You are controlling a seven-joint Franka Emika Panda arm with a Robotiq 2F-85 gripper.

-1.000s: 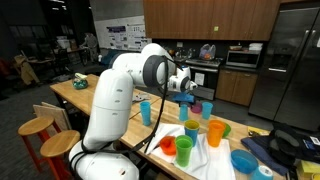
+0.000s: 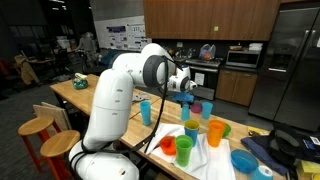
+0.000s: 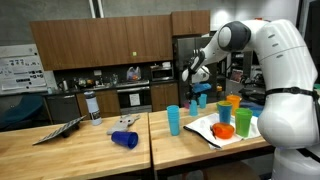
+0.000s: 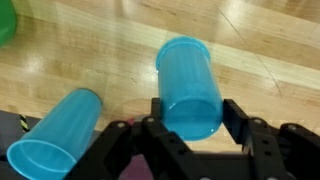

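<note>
A light blue cup (image 4: 188,85) sits between the fingers of my gripper in the wrist view, and the fingers are shut on it. Its closed base faces the camera. In exterior view 1 the gripper (image 2: 184,98) is at the end of the arched arm, with the held blue cup (image 2: 185,113) just below it. The same cup (image 3: 193,108) shows under the gripper in exterior view 2. Whether its rim touches the table cannot be told.
Another blue cup (image 4: 57,132) lies to the left in the wrist view, with a purplish thing partly hidden below the gripper. Orange (image 2: 215,133) and green (image 2: 183,152) cups, a red bowl (image 2: 168,145) and a blue bowl (image 2: 243,161) crowd the near table on and around a white cloth (image 2: 218,160).
Over the last second the arm has barely moved, and the blue cup stays at the gripper. The other things on the table stand where they were.
</note>
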